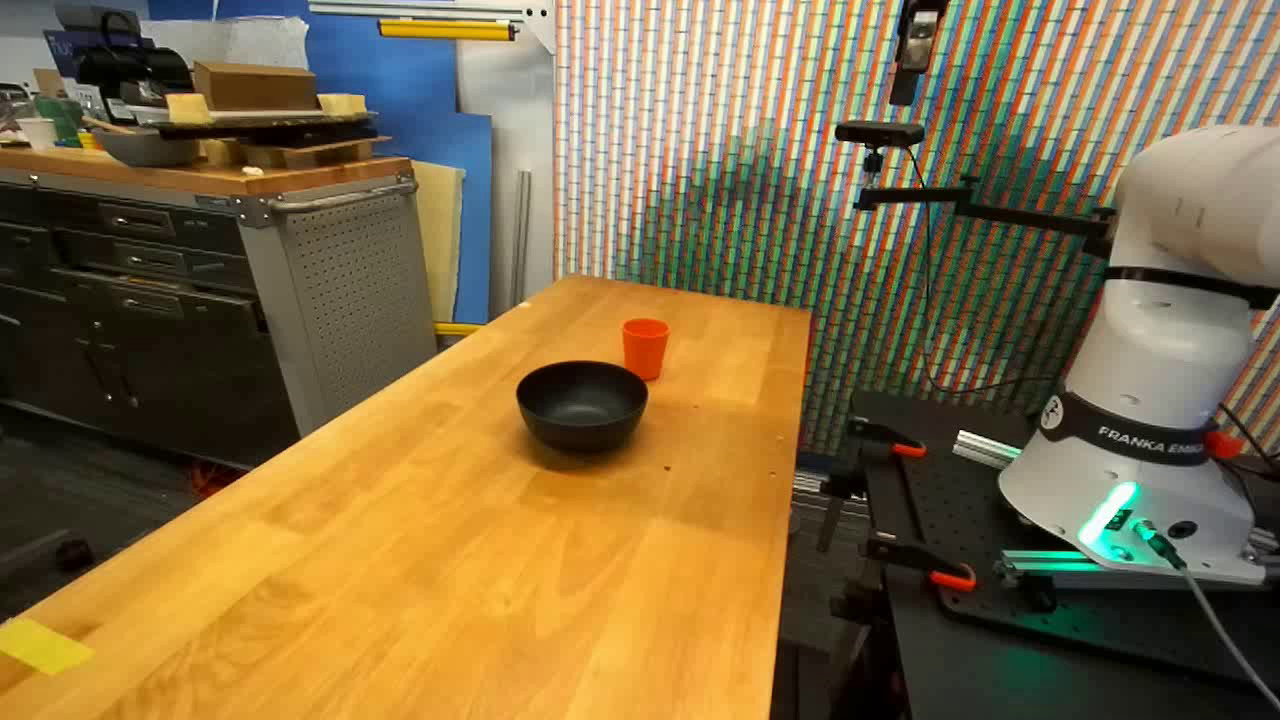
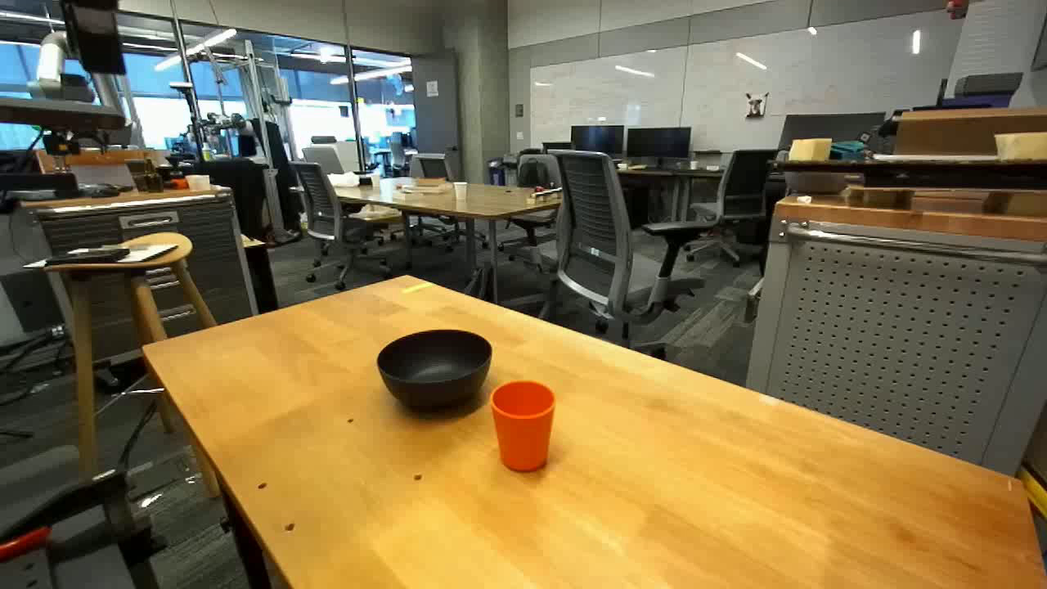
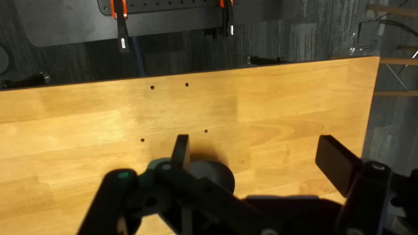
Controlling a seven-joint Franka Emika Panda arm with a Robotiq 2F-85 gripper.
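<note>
On the wooden table stands a black bowl, upright and seemingly empty. Right beside it is an orange cup, also upright. The second exterior view shows the bowl and the cup close together near the middle of the table. Seen from the wrist, my gripper is high above the tabletop, its fingers spread wide and nothing between them. Part of the bowl shows below, behind the left finger. The gripper's body hides the rest of the bowl, and the cup cannot be made out there.
The wooden table is otherwise largely bare, with a yellow tape strip at one corner. A gap separates it from the black robot stand, which carries orange-tipped clamps. A grey cabinet stands beyond the far side.
</note>
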